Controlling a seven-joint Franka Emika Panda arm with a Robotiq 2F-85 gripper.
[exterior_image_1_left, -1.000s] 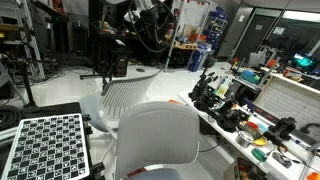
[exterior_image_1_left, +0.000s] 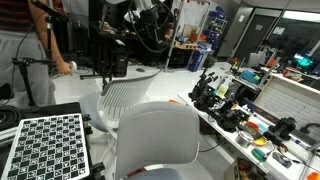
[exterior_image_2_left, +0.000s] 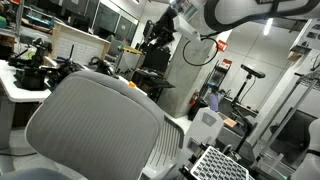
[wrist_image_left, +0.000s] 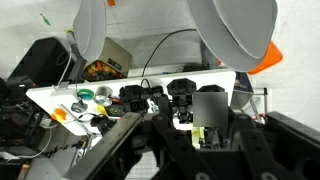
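Observation:
A black-and-white patterned board (exterior_image_1_left: 48, 148) lies at the lower left of the first exterior view. It also shows as a pale grid board (exterior_image_2_left: 218, 165) at the bottom of the second. My gripper (exterior_image_2_left: 157, 38) hangs high in the air on the white arm, well above the chairs and away from the board. In the wrist view the dark gripper parts fill the bottom edge, and nothing is held between the fingers. A grey mesh chair back (exterior_image_1_left: 158, 133) stands in front, with another white chair (exterior_image_1_left: 128, 92) behind it.
A long white table (exterior_image_1_left: 290, 100) crowded with tools and black devices runs along the right. A person (exterior_image_1_left: 50, 40) in grey trousers stands at the left edge, near the board. The air around the gripper looks clear.
A person has come into view at the far left of the first exterior view, one hand held out. The arm, chairs and board look unmoved.

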